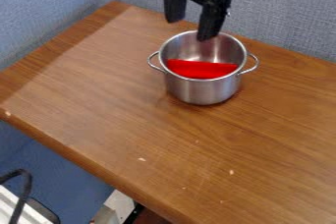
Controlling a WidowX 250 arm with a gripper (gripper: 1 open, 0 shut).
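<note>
A steel pot (202,88) with two handles stands on the wooden table (118,120), right of centre. Inside it lies a red elongated object (197,69). My gripper (192,17) hangs open above the back of the pot, its two dark fingers spread, nothing seen between them.
Blue-grey padded walls (46,7) border the table at the back and left. The table is clear in front of and left of the pot. A pale object with a black cable is at the lower left, off the table.
</note>
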